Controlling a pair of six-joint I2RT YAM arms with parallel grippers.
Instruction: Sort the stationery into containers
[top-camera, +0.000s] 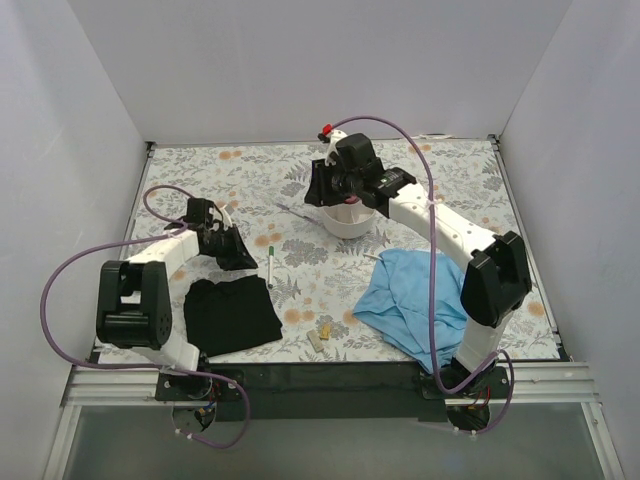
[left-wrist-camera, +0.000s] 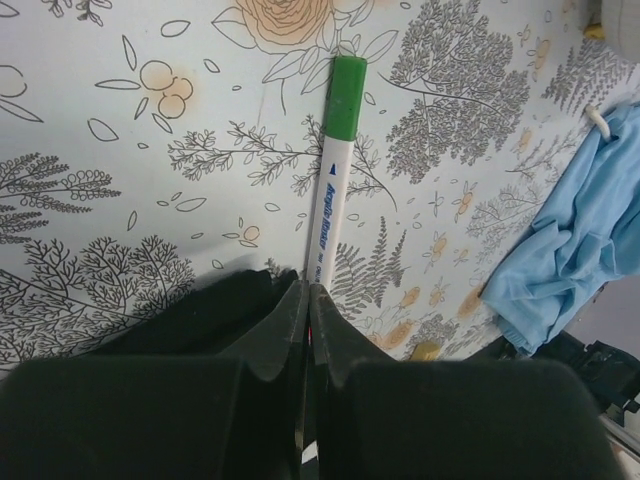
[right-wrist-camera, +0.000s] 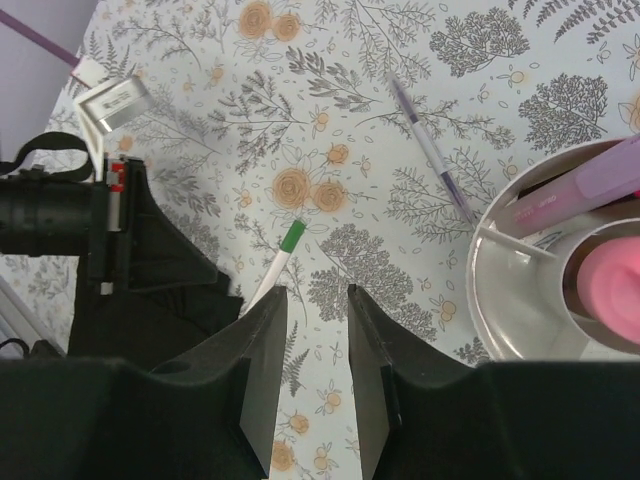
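A white marker with a green cap lies on the patterned table beside the black cloth. My left gripper is close to it, and in the left wrist view its shut fingers overlap the marker's lower end; nothing shows gripped. A slim pen lies on the table, its lower end near the rim of the white round container. My right gripper is partly open and empty, above the table left of the container. From the top, the right arm hides part of that container.
Inside the container's compartments are a purple item and a pink one. A black cloth lies front left and a blue cloth front right. Two small blocks, one yellow, lie near the front edge.
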